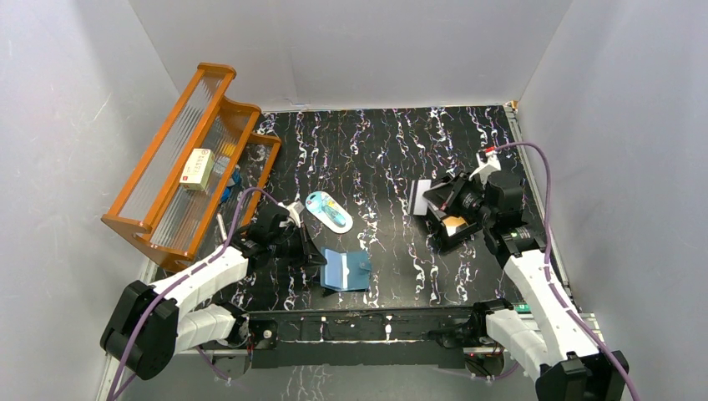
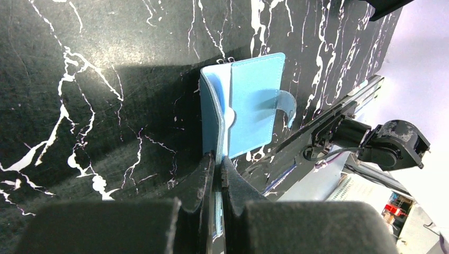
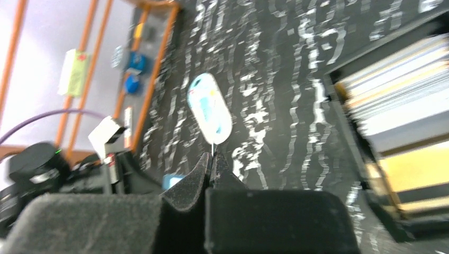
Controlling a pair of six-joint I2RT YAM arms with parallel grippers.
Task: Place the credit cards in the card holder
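Note:
The blue card holder (image 1: 346,271) stands open at the table's front. My left gripper is shut on the edge of its upright cover (image 2: 212,121), while the pocket side (image 2: 258,100) lies spread to the right. My right gripper (image 1: 436,202) is shut on a pale card (image 1: 420,196), which sticks out leftward above the black card box (image 1: 453,236). In the right wrist view that card shows edge-on as a thin pale line between the fingertips. Many more cards (image 3: 402,90) stand in rows in the box.
A toothbrush pack (image 1: 330,212) lies on the table between the arms. The wooden rack (image 1: 219,104) with a small box (image 1: 198,169) on it fills the left side. Bare table lies between card holder and card box.

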